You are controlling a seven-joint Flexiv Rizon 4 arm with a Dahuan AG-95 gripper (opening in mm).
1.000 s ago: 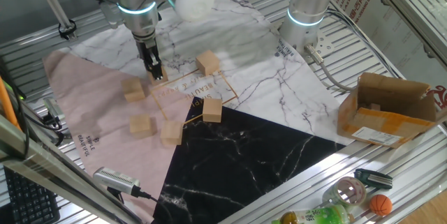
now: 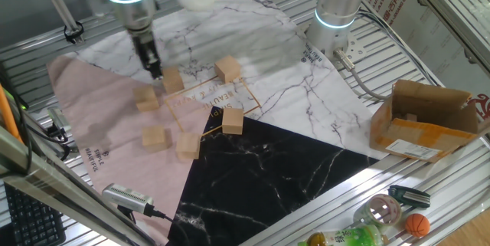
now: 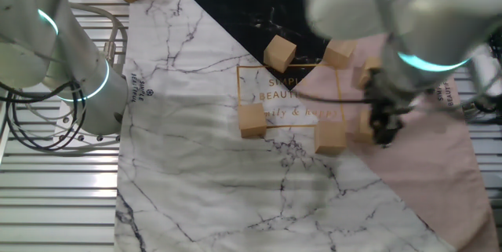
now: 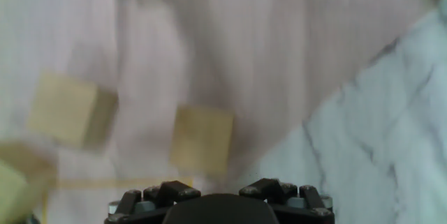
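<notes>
Several plain wooden blocks lie in a loose ring on the cloth. My gripper [image 2: 155, 74] hangs over the cloth beside the back block [image 2: 172, 79], with another block [image 2: 145, 98] close by on the pink part. In the wrist view the gripper is open, its black fingers [image 4: 176, 190] apart and no block between them. One block [image 4: 201, 140] sits just beyond the fingers, and a second block [image 4: 70, 109] is farther left; this view is blurred. Exterior view 2 has the gripper [image 3: 384, 130] partly covering a block [image 3: 365, 125].
The cloth [image 2: 268, 177] has pink, black and white marble parts. Other blocks stand at the marble side [image 2: 227, 68] and the black edge [image 2: 232, 121]. An open cardboard box [image 2: 421, 123] is at the right; a small camera [image 2: 129, 198] stands at the front left.
In exterior view 1 my gripper has moved left and up, off the back block, which now shows more fully. The blocks appear to lie where they were.
</notes>
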